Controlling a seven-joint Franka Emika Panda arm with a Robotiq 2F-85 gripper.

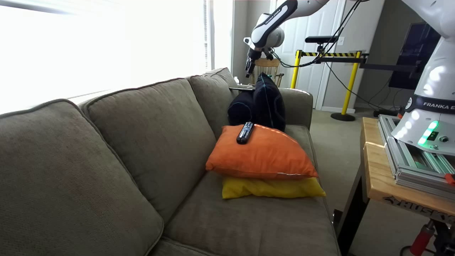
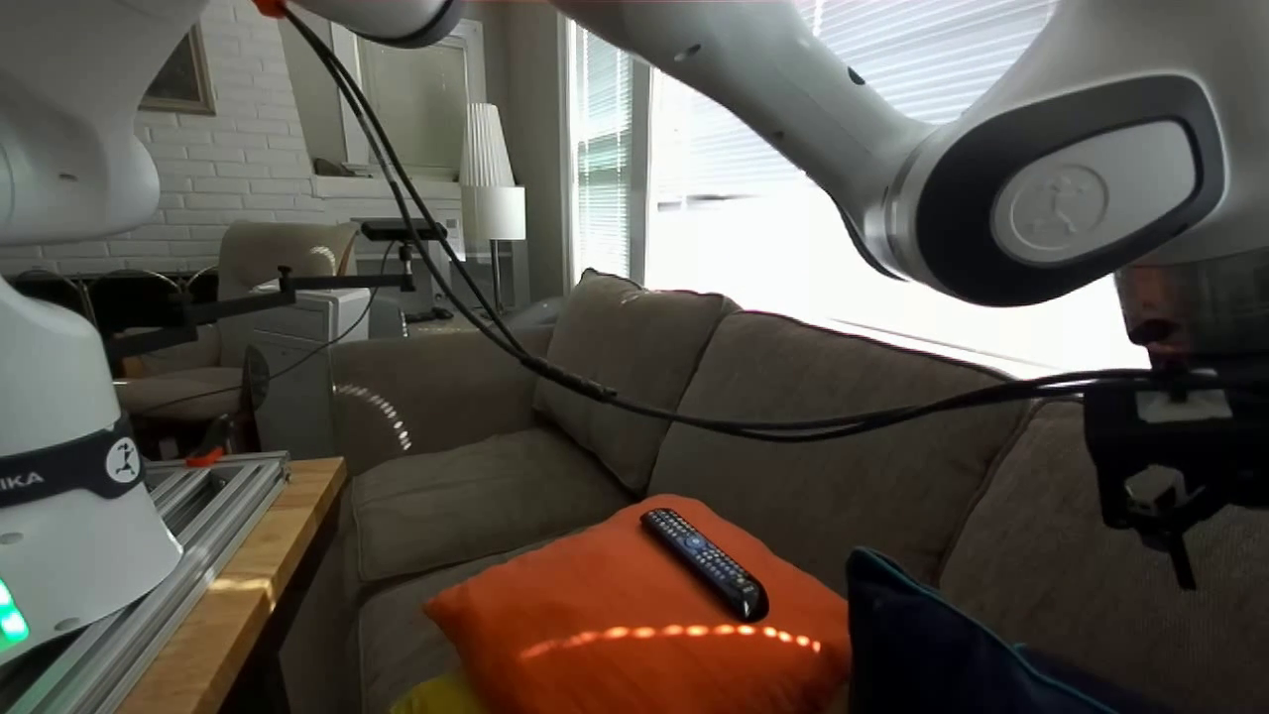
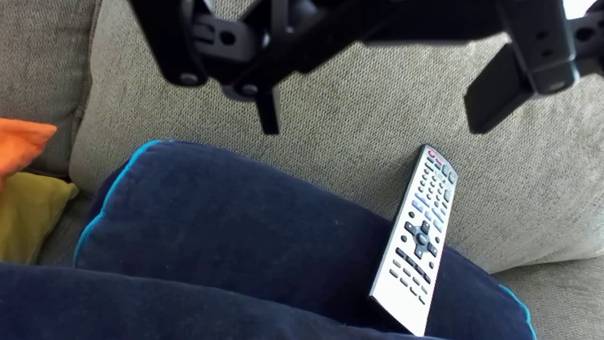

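A silver remote (image 3: 419, 238) rests on a dark blue pillow (image 3: 243, 221), its upper end by the sofa back. My gripper stands open above it, fingers wide apart and nothing between them; in the wrist view the remote lies below the gap, clear of both fingertips. In the first exterior view the gripper (image 1: 249, 73) hangs over the far end of the sofa, above the dark pillows. A black remote (image 1: 245, 133) lies on the orange pillow (image 1: 260, 153), nearer that camera and away from my gripper.
Beneath the orange pillow is a yellow pillow (image 1: 273, 187). A second dark pillow (image 1: 268, 102) stands upright beside the silver remote's pillow. The sofa back (image 1: 149, 123) runs along the window side. Black cables (image 2: 761, 428) hang along the arm.
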